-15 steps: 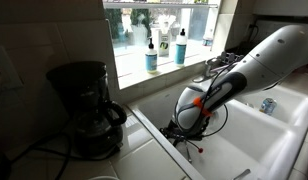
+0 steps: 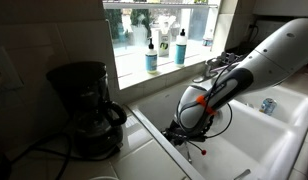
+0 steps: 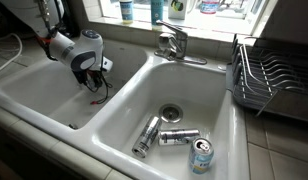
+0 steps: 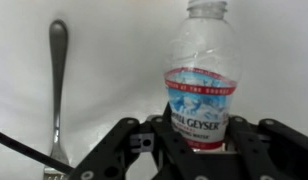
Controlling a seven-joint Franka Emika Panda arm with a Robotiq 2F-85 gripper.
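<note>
A clear water bottle (image 4: pixel 202 75) with a blue and red label fills the middle of the wrist view, its neck pointing away. My gripper is shut on the bottle's near end, with dark fingers on both sides. In exterior view 2 the gripper (image 3: pixel 96 82) hangs low inside the left sink basin (image 3: pixel 106 113); exterior view 1 shows the gripper (image 2: pixel 184 136) there too. The bottle is hard to make out in both exterior views. To the left of it in the wrist view lies a fork (image 4: pixel 58 85) on the white basin floor.
In the right basin (image 3: pixel 219 110) lie several cans, one a blue and white can (image 3: pixel 201 155). A faucet (image 3: pixel 174 42) rises behind the divider. A dish rack (image 3: pixel 269 75) stands right, a coffee maker (image 2: pixel 92 110) left. Soap bottles (image 2: pixel 151 57) line the sill.
The arm has shifted slightly to the right in exterior view 1, with the gripper still low in the basin. The surroundings look the same.
</note>
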